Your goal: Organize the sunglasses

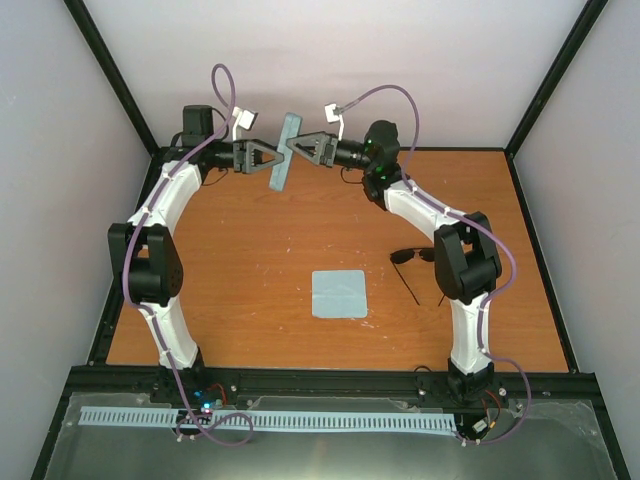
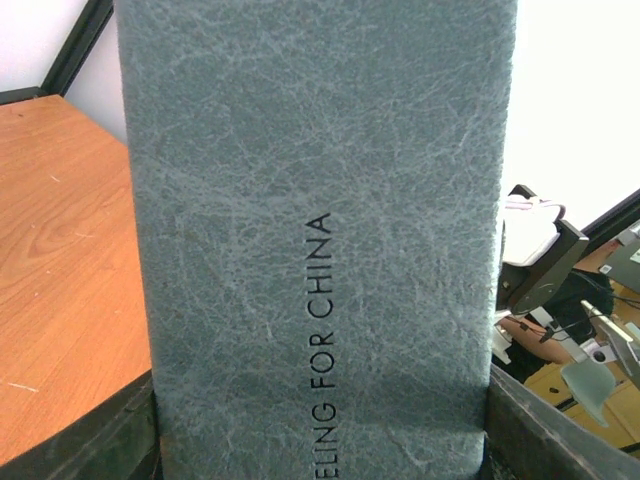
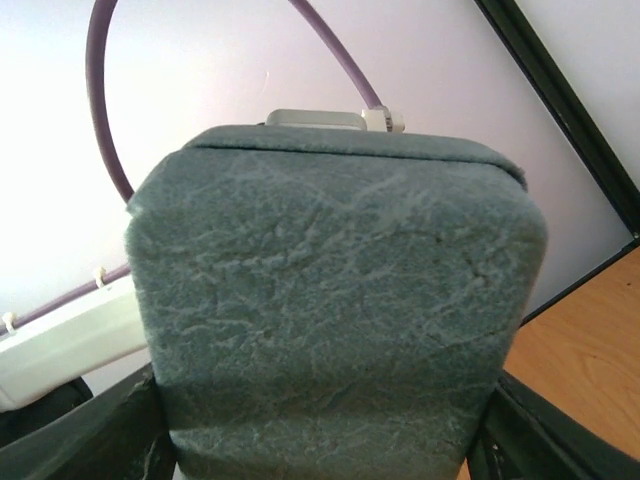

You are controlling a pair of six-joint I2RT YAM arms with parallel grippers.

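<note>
A grey-green glasses case [image 1: 285,150], lettered "FOR CHINA" in the left wrist view, is held upright in the air between both grippers. My left gripper [image 1: 276,158] is at its left face, with the case [image 2: 310,150] between its fingers. My right gripper [image 1: 298,146] is on its other side, shut on the case [image 3: 330,290]. Dark sunglasses [image 1: 415,255] lie on the table at right, temples unfolded, partly hidden by the right arm. A pale blue cloth [image 1: 339,293] lies flat near the middle front.
The wooden table [image 1: 230,280] is mostly clear at the middle and left. Black frame edges and white walls surround it. The two arms stand at the front corners and reach to the back.
</note>
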